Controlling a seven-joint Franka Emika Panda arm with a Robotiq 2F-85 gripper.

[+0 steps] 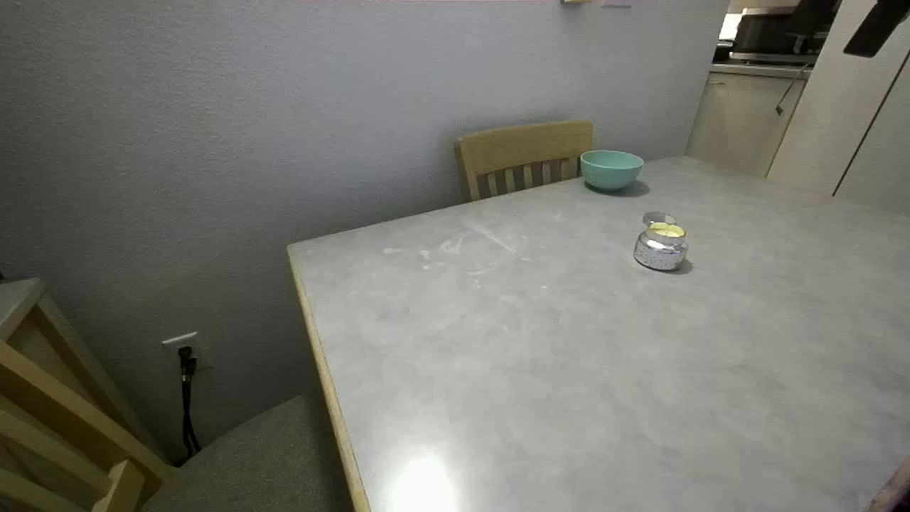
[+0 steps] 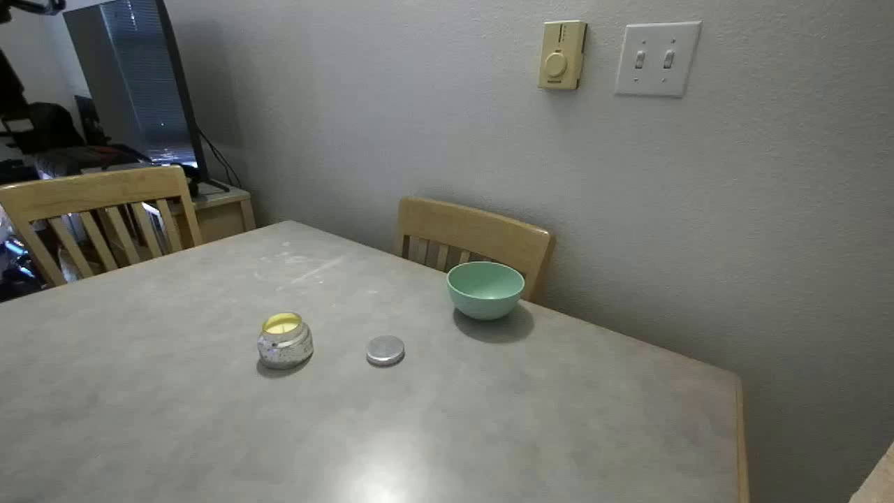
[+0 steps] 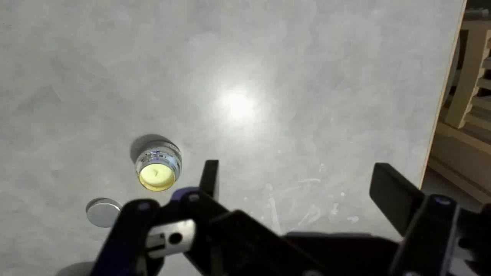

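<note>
My gripper stands open in the wrist view, high above the table, and only bare tabletop shows between its fingers. To the left of the fingers sits a silver glass candle jar with pale yellow wax, uncovered and upright. Its round silver lid lies flat on the table, apart from the jar. In exterior view 2 the lid rests between the jar and a mint green bowl. That bowl is upright near the table's wall-side edge and looks empty. Neither exterior view shows the gripper.
The grey table is mostly clear, with whitish smears near one corner. A wooden chair stands against the wall behind the bowl. Another chair is at the table's far left side. The table's edge runs along the wrist view's right.
</note>
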